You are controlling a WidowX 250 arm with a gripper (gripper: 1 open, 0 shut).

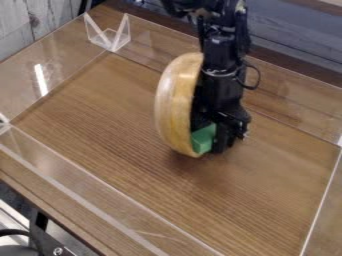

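Observation:
A large yellow-orange bowl-like object (pixel 178 98) is tipped on its side, its rim roughly vertical, near the middle of the view. Just right of its lower part is a green object (pixel 202 138), partly covered by the black gripper (pixel 217 132). My gripper reaches down from the top behind the yellow object and is shut on something there; the fingers are dark and partly hidden, so whether they hold the yellow object, the green one or both is unclear.
The wooden table (pixel 94 130) is clear to the left and in front. A clear plastic piece (pixel 110 30) stands at the back left. A grey wall runs along the back.

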